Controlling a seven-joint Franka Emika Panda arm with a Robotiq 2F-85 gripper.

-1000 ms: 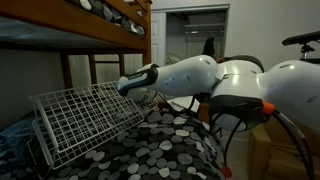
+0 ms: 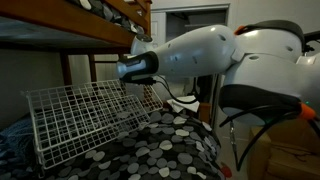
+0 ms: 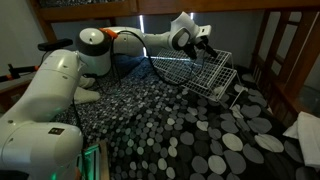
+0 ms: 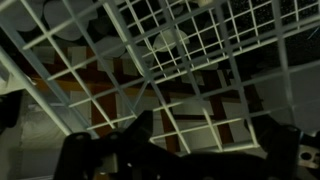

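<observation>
A white wire rack (image 2: pixel 85 120) leans at a slant on the bed, over a dark cover with grey dots. In exterior view 2 the same rack (image 3: pixel 205 75) lies at the far side of the bed. My gripper (image 3: pixel 208 39) is above the rack's upper edge there, its two fingers apart. The wrist view looks through the white grid (image 4: pixel 190 75) at close range; dark finger shapes stand far apart along the bottom, and I make out nothing held between them. Whether a finger touches the wire cannot be told.
The dotted bed cover (image 3: pixel 170 135) lies mostly clear in front of the rack. A wooden upper bunk (image 2: pixel 70 25) overhangs the rack. Wooden ladder posts (image 3: pixel 290 65) stand to the right in exterior view 2. Brown furniture (image 2: pixel 285 155) is at the right of exterior view 1.
My arm has risen, and its wrist end sits higher above the rack's right side. The rack's left edge has shifted slightly up and left.
</observation>
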